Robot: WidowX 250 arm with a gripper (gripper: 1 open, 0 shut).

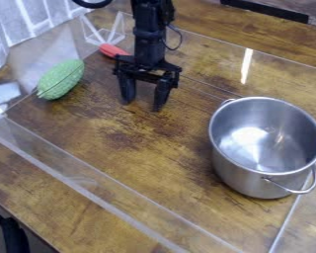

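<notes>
My black gripper (145,91) hangs low over the wooden table at the upper middle, fingers pointing down. It looks open, with nothing visible between its two fingers. To its left lies a green oblong vegetable-like object (60,78), and behind it, partly hidden by the arm, a red object (111,50). A large steel pot (264,146) with side handles stands at the right.
The wooden table (121,178) is clear in front of the gripper and at the back right. Clear plastic edges run along the left and lower sides, with a white object (4,93) at the left edge.
</notes>
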